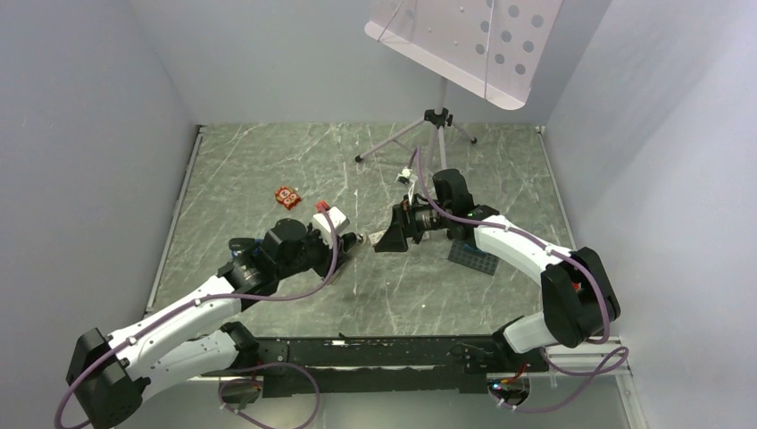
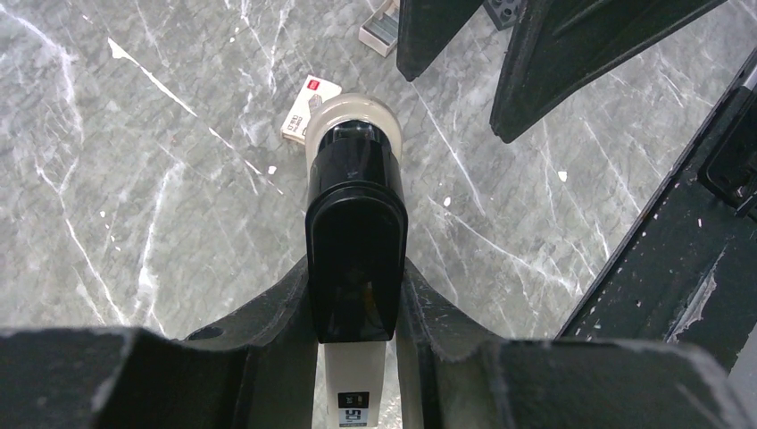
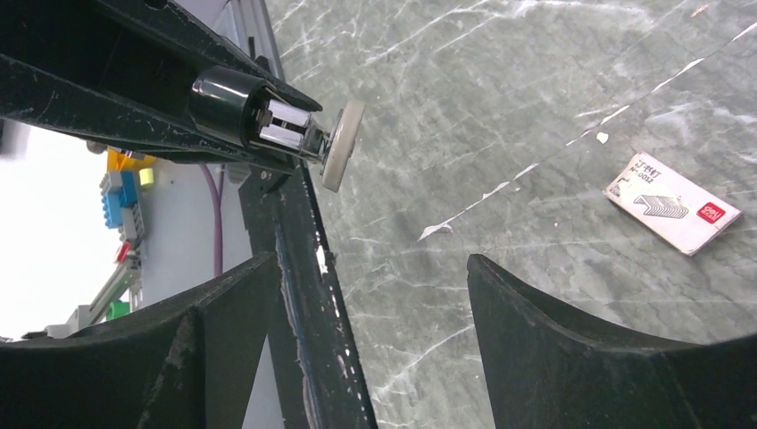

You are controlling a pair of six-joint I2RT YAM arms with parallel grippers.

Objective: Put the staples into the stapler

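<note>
My left gripper has its fingers around the black stapler, which is raised off the table with its round end cap outward. In the right wrist view the stapler shows a metallic section near that cap. My right gripper stands open beside it with nothing between its fingers. The staple box, white with a red label, lies flat on the marble table below the grippers. A small open tray, apparently of staples, lies farther off in the left wrist view.
A red object lies left of centre, a dark grey plate at right. A tripod stand is at the back. The table's dark front edge runs below both arms.
</note>
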